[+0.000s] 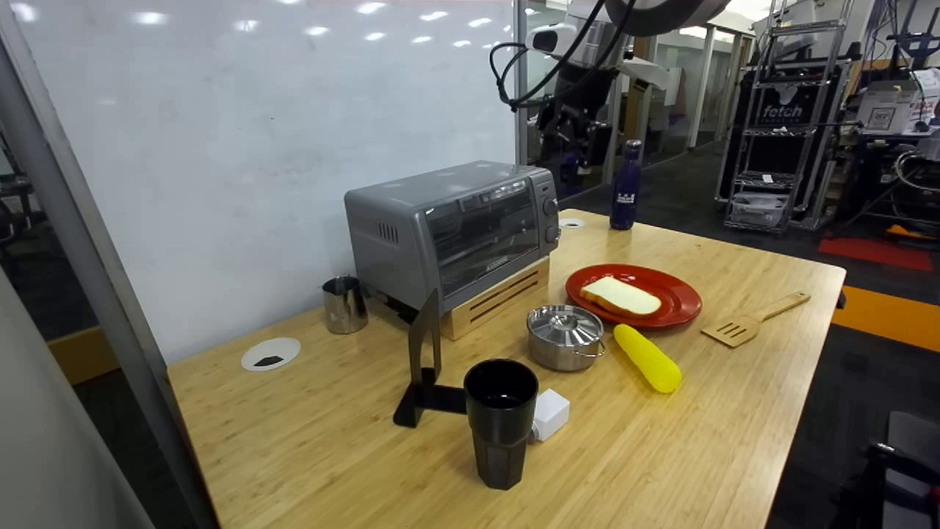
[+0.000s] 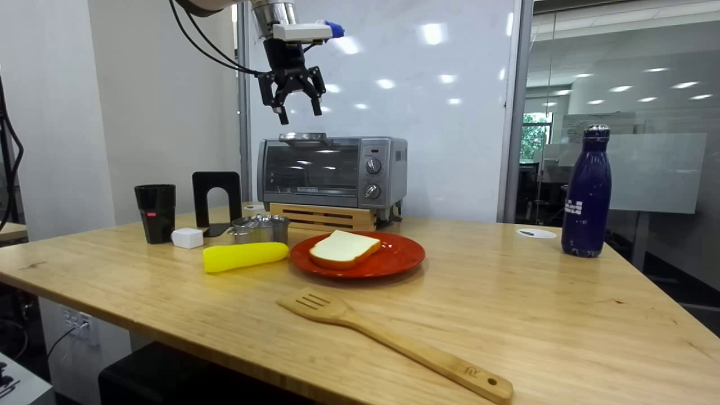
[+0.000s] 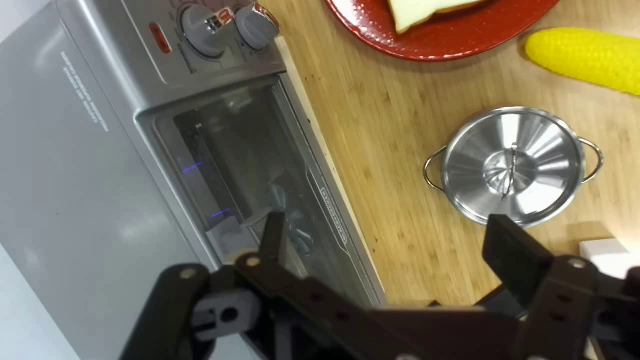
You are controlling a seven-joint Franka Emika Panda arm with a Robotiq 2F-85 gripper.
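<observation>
My gripper point(image 2: 298, 117) hangs in the air near the toaster oven, with its fingers spread and nothing between them. The grey toaster oven point(image 1: 471, 234) has its glass door shut and stands on a slotted wooden base. In front of it is a lidded steel pot point(image 3: 514, 168), which the wrist view shows from above. A slice of bread point(image 2: 344, 250) lies on a red plate point(image 2: 405, 256). Beside the plate rests a yellow corn cob point(image 1: 648, 358). A wooden spatula point(image 2: 398, 341) lies flat near the table's front edge.
A black cup point(image 1: 500, 423), a white box point(image 1: 551, 414) and a black bookend point(image 1: 425, 361) stand together near the pot. A steel pitcher point(image 1: 344, 305) is by the oven's side. A blue bottle point(image 2: 587, 192) stands at the far end. Bare table lies between bottle and plate.
</observation>
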